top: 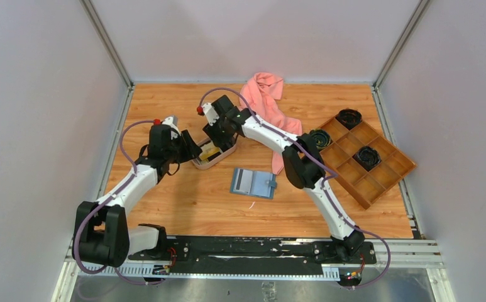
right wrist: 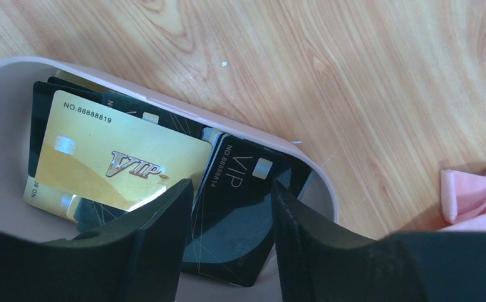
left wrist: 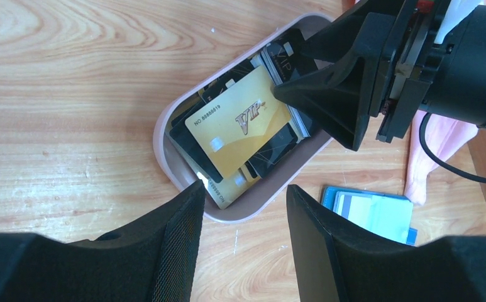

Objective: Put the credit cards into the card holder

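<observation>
Black and gold cards lie loosely piled in an oval pinkish-grey bin [left wrist: 162, 129]. A gold VIP card [left wrist: 240, 119] rests on top, and a black VIP card [right wrist: 235, 201] leans at the bin's far end. Above that black card, my right gripper stands part open, fingers apart, with no card clearly held. My left gripper is also part open, empty, short of the bin's near end. The card holder [top: 253, 183], blue and spread open, lies on the table in front of the bin; a pale card-like panel shows on its left half.
A pink cloth [top: 266, 100] lies behind and right of the bin, under the right arm. The wooden compartment tray [top: 369, 185] with black coils stands at the right. Bare table [top: 209, 207] surrounds the holder's front and left.
</observation>
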